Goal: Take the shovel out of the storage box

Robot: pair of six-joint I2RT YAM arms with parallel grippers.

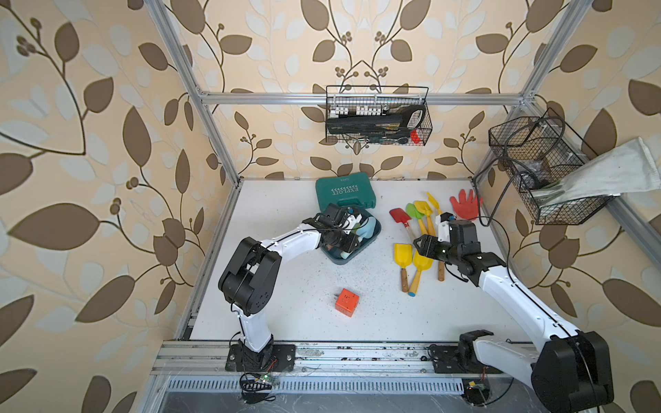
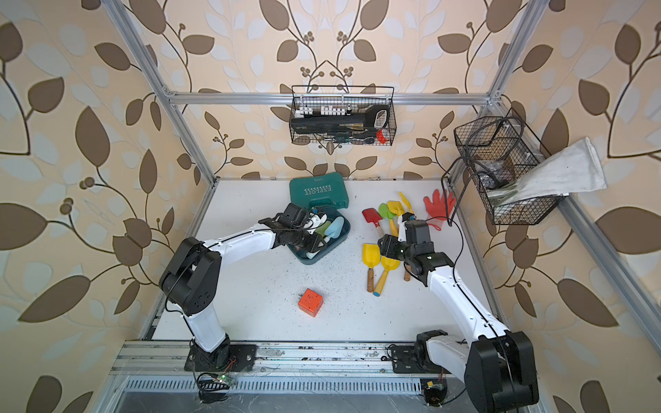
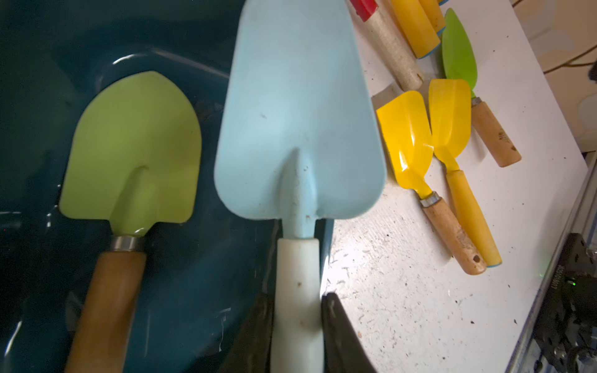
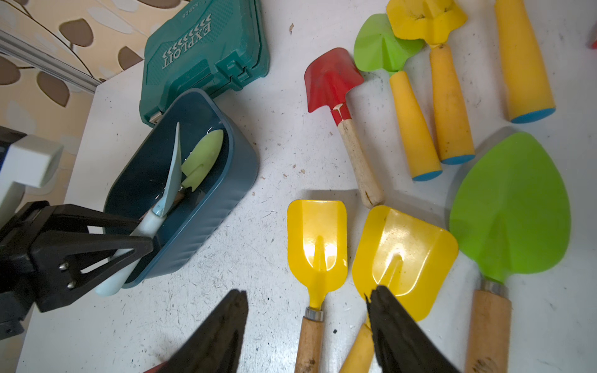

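Observation:
My left gripper is shut on the pale handle of a light blue shovel (image 3: 298,112), lifted slightly within the dark teal storage box (image 4: 217,205), its blade over the box's right side. Beside it in the box lies a green trowel (image 3: 130,149) with a wooden handle (image 3: 105,310). My right gripper hangs open above the yellow shovels on the table at the right, with nothing in it.
Several shovels, including a red one (image 4: 329,80), lie right of the box. A green case (image 1: 344,189) sits behind it, a red cube (image 1: 347,302) in front. A red glove (image 1: 465,205) lies at back right; the left table area is clear.

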